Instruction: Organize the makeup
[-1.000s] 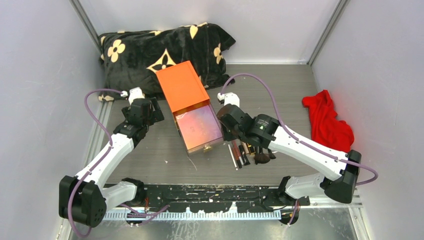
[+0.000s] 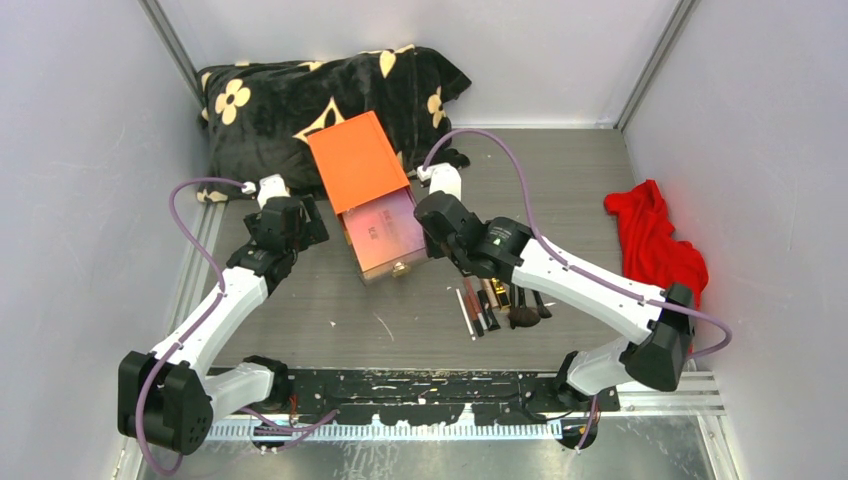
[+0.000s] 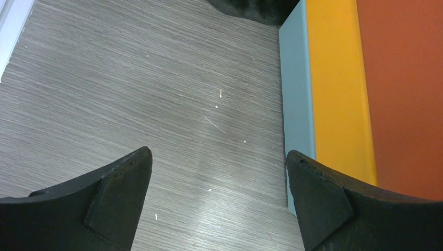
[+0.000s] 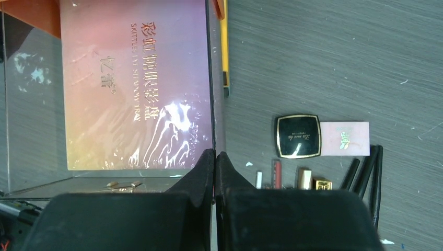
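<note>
An orange organizer box (image 2: 355,155) stands at the back centre with its clear drawer (image 2: 395,270) pulled out, holding a pink-lilac eyeshadow palette (image 4: 136,78). My right gripper is shut on the drawer's right wall, beside the palette. My left gripper stands open left of the box, over bare floor, with the box's blue-yellow side at its right finger. Makeup lies right of the drawer: a black compact (image 4: 298,136), a pink case (image 4: 345,138), lipsticks, pencils and brushes (image 2: 523,316).
A dark patterned blanket (image 2: 260,110) lies behind the box, a red cloth (image 2: 650,250) at the right. Bare floor is free at the back right and front left.
My right gripper has moved back and left, and the box and drawer have shifted the same way, toward the blanket. The left arm has not moved.
</note>
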